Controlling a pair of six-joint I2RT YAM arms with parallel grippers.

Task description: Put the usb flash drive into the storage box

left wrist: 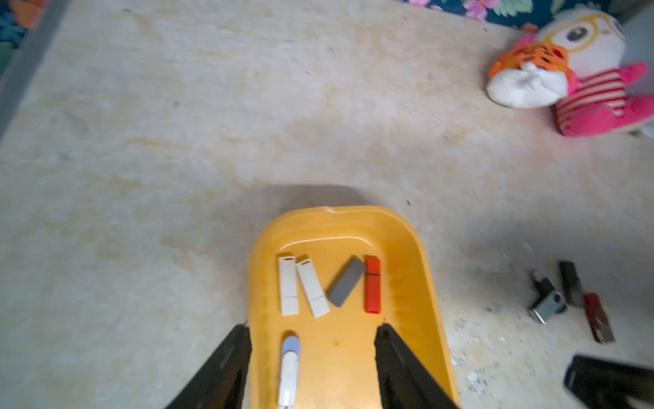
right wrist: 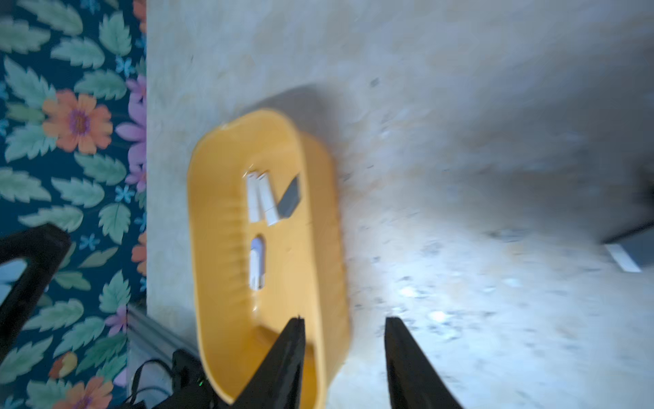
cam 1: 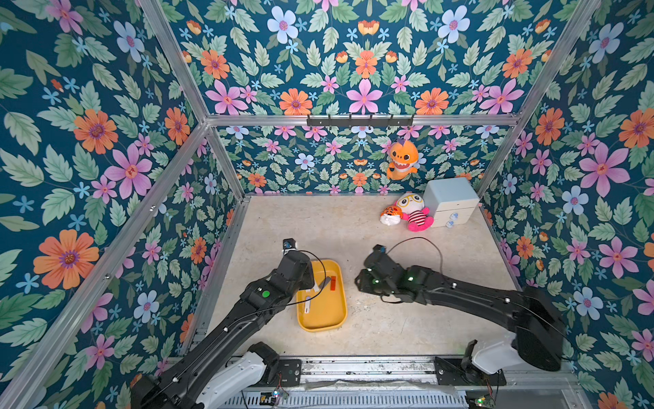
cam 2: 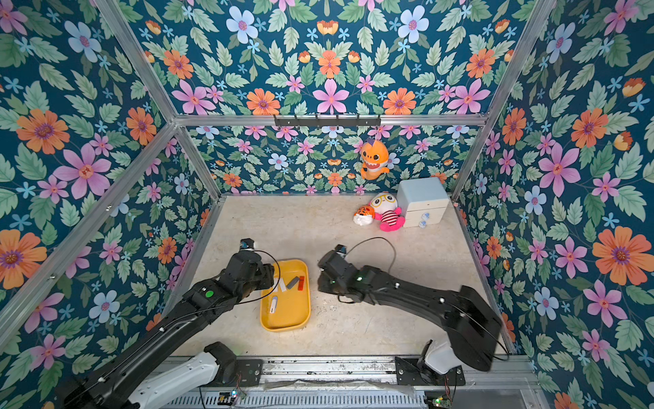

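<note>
A yellow tray point(cam 2: 284, 320) holds several small drives: two white point(left wrist: 313, 286), a grey one point(left wrist: 346, 279), a red one point(left wrist: 372, 286), and a white-and-lavender one point(left wrist: 289, 368). Several more small dark or metal drives point(left wrist: 596, 317) lie on the table right of the tray. My left gripper hangs over the tray, fingers apart, nothing between them. My right gripper stands just right of the tray, open and empty; its view is blurred. A blue-topped cream storage box point(cam 2: 422, 201) sits at the back right, its front closed.
Plush toys point(cam 1: 415, 211) lie against the box's left side, and an orange plush point(cam 1: 402, 160) is on the back wall. The table is clear at back left and centre.
</note>
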